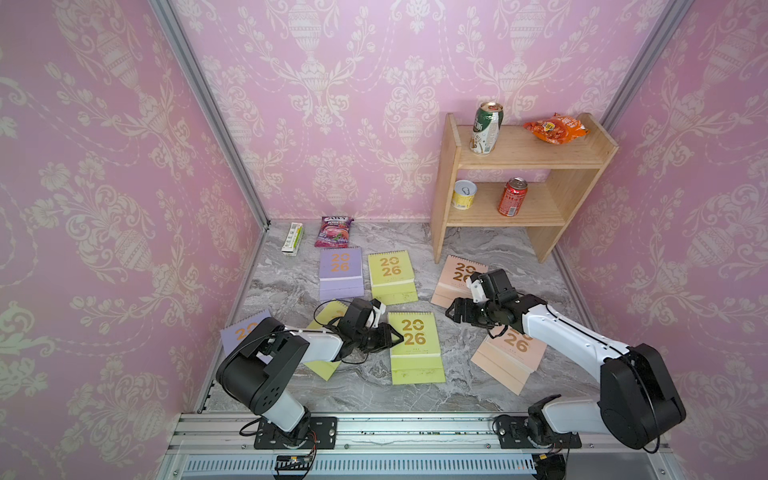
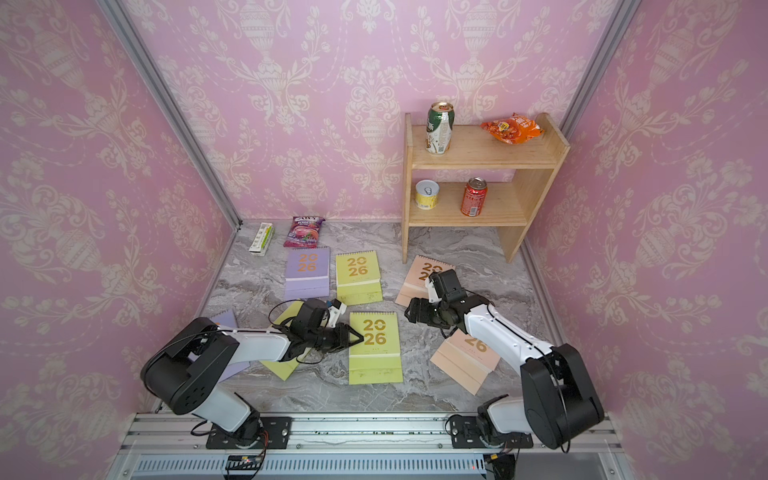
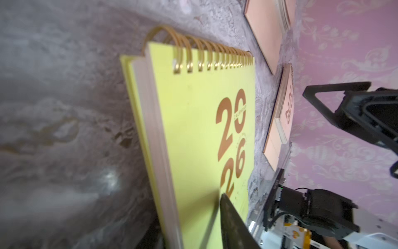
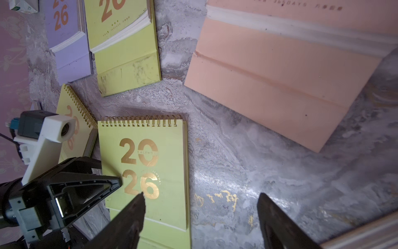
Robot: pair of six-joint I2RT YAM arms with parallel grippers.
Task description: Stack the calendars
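Note:
The yellow calendar (image 1: 415, 360) lies at front middle, with my left gripper (image 1: 384, 339) at its upper left edge; in the left wrist view its dark fingers are blurred around that edge. My right gripper (image 1: 462, 310) hangs part open right of it, nothing between its fingers. Another yellow calendar (image 1: 391, 276) and a purple one (image 1: 341, 272) lie behind. A pink calendar (image 1: 448, 288) is at back right, another (image 1: 512, 364) at front right. A further yellow (image 1: 320, 369) and purple calendar (image 1: 236, 340) lie partly under or beside my left arm.
A wooden shelf (image 1: 524, 164) with cans and an orange bag stands at back right. A pink snack bag (image 1: 333, 232) and a small carton (image 1: 292, 238) lie at back left. Bare marble shows between front yellow and pink calendars.

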